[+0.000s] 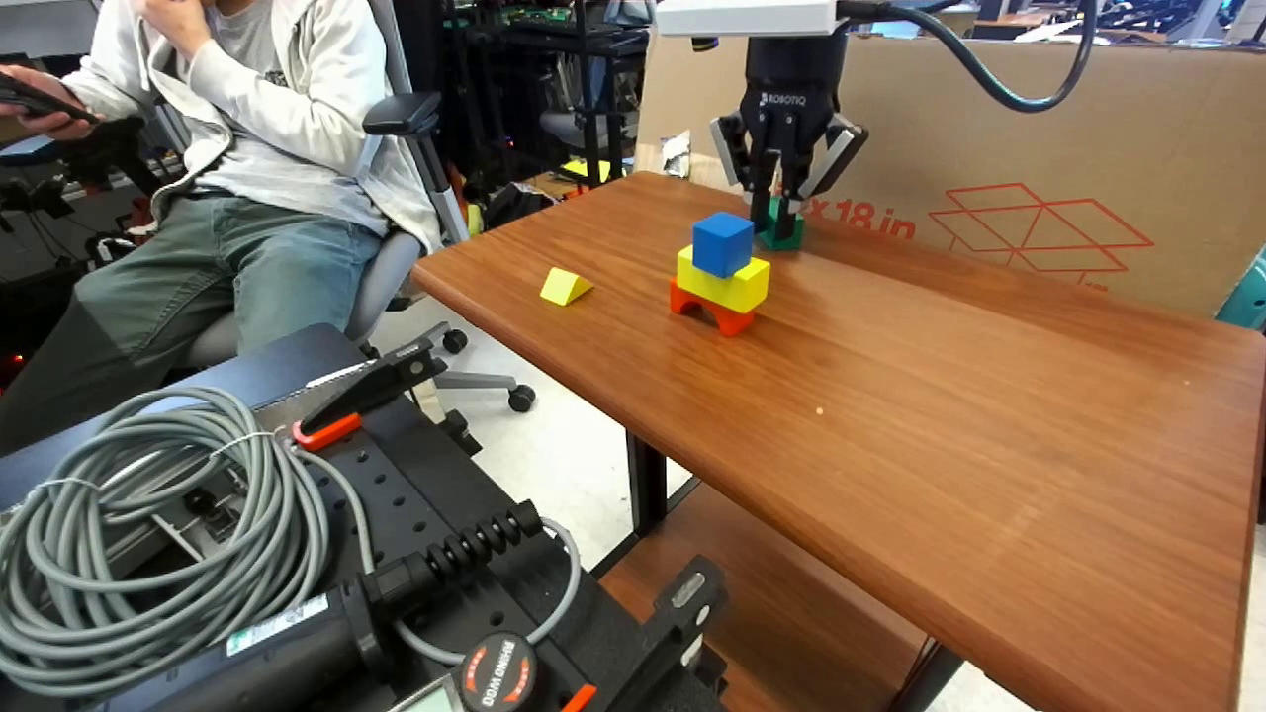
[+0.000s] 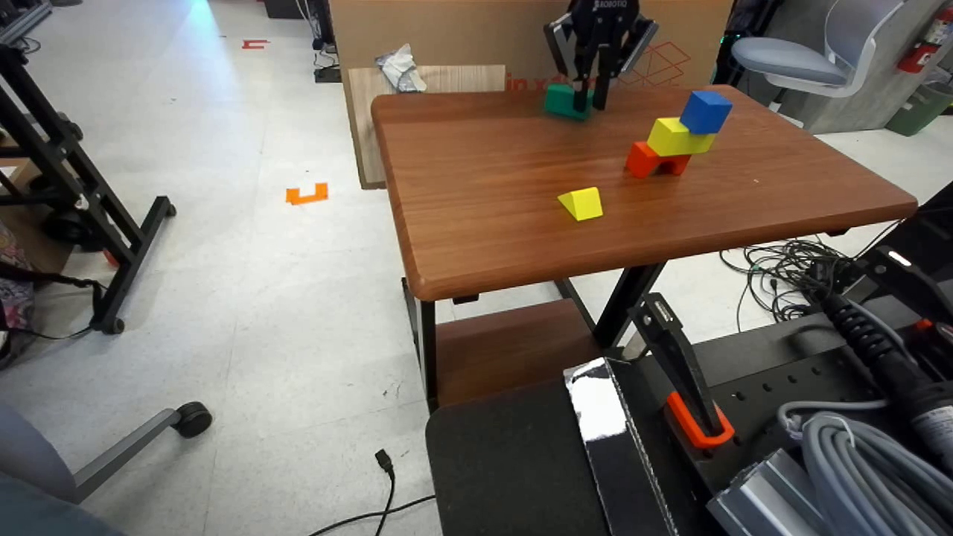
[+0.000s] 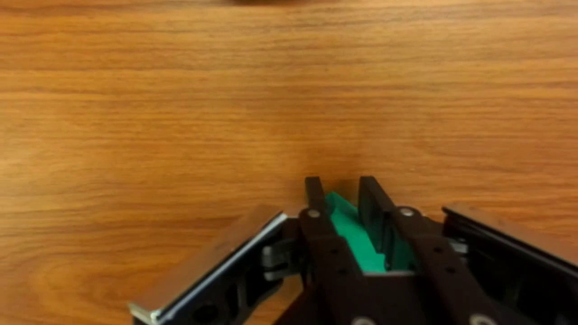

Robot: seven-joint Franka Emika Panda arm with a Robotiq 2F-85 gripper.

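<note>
A green block [image 1: 792, 231] stands on the table behind the stack, partly hidden by my gripper [image 2: 590, 106]. In the wrist view the green block [image 3: 355, 238] lies between the two black fingers, which are drawn well in around it; it sits at a slant to them. Whether both fingers press on it is hard to tell. The stack is a red arch [image 1: 720, 315] at the bottom, a yellow block [image 1: 742, 287] across it and a blue cube [image 1: 723, 245] on top. Apart from these, a yellow triangular block [image 2: 583, 202] rests on the bare tabletop.
A cardboard sheet [image 1: 1009, 154] rises along the table's far side, close behind my gripper. The wooden table [image 1: 1009, 475] is free over its wide right part in exterior view 1. A seated person [image 1: 249, 154] is beyond the table's left end.
</note>
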